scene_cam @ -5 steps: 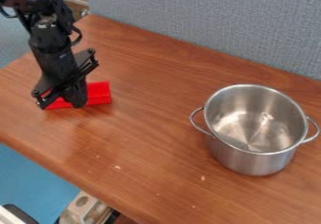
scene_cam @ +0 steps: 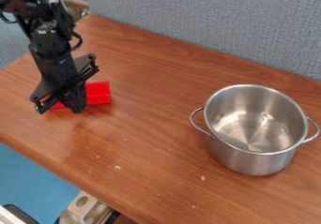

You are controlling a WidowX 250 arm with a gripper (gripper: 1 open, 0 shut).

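Observation:
A red block (scene_cam: 98,93) lies on the wooden table at the left, partly hidden behind my black gripper (scene_cam: 59,98). The gripper hangs down over the block from the upper left, its fingers low around the block's left part. Whether they are closed on it I cannot make out.
A steel pot (scene_cam: 251,143) with two handles stands on the right of the table (scene_cam: 170,171). A grey wall (scene_cam: 213,22) runs behind. The middle of the table is clear; a blue surface lies beyond the table's edge at the lower left.

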